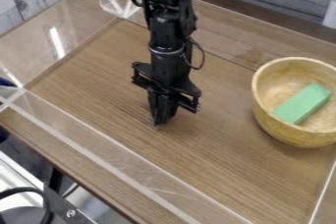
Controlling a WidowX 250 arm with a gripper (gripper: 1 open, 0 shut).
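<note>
The black robot arm reaches down from the top of the view to my gripper [163, 100], which is low over the middle of the wooden table, its narrow tip shut with nothing visible in it. A tan bowl [278, 127] with a green block [302, 104] inside sits at the right, apart from the gripper.
Bare wooden tabletop [184, 179] surrounds the gripper to the left and front. A clear plastic border runs along the left part. Black cables lie at the lower left, off the table's edge.
</note>
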